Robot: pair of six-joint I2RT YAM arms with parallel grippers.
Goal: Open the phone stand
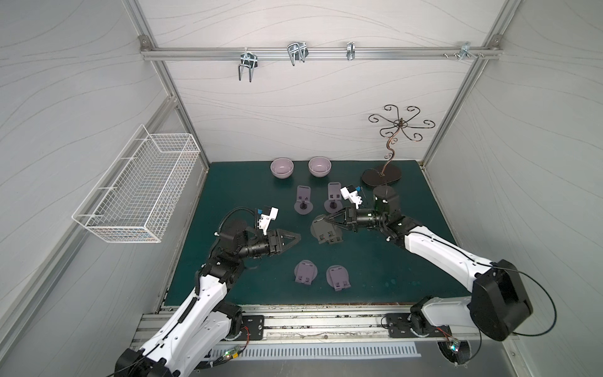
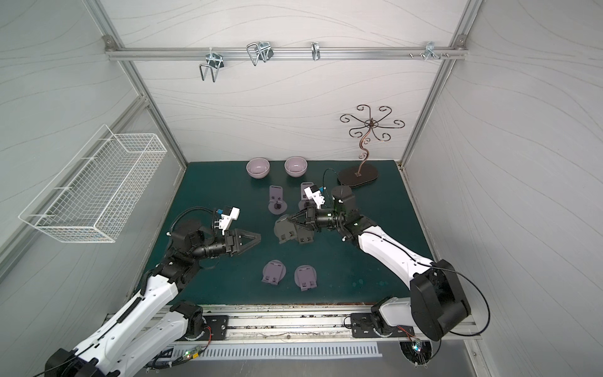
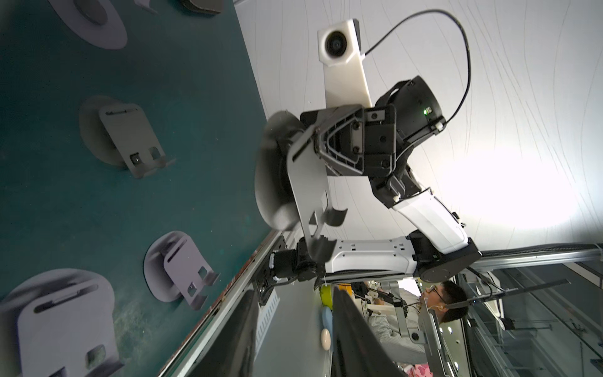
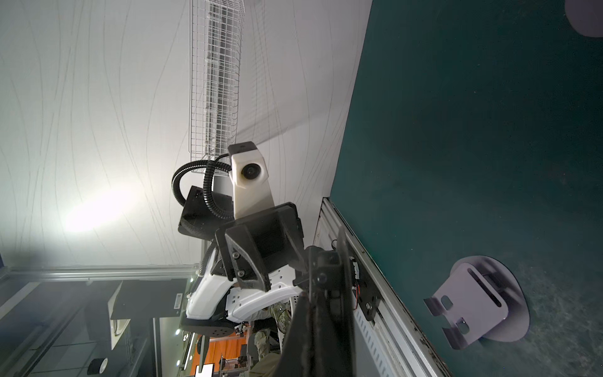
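Observation:
A grey phone stand point(image 1: 324, 233) hangs above the middle of the table, larger-looking and darker than the others. My right gripper point(image 1: 328, 220) is shut on it at one edge. In the left wrist view the held stand point(image 3: 309, 182) shows its round base close behind its slotted plate, folded with a narrow gap between. Its lip tabs point down and outward. The right wrist view shows the stand only as a dark edge by the shut fingers point(image 4: 306, 339). My left gripper point(image 1: 297, 239) stands part open to the left of the stand, apart from it, with nothing between its fingers.
Two folded stands lie near the front edge, one left point(image 1: 306, 272) and one right point(image 1: 338, 277). Behind are two opened-out stands point(image 1: 303, 199) point(image 1: 333, 204), two bowls point(image 1: 282, 167) point(image 1: 319, 166) and a metal tree stand point(image 1: 381, 175). The table's right front is otherwise clear.

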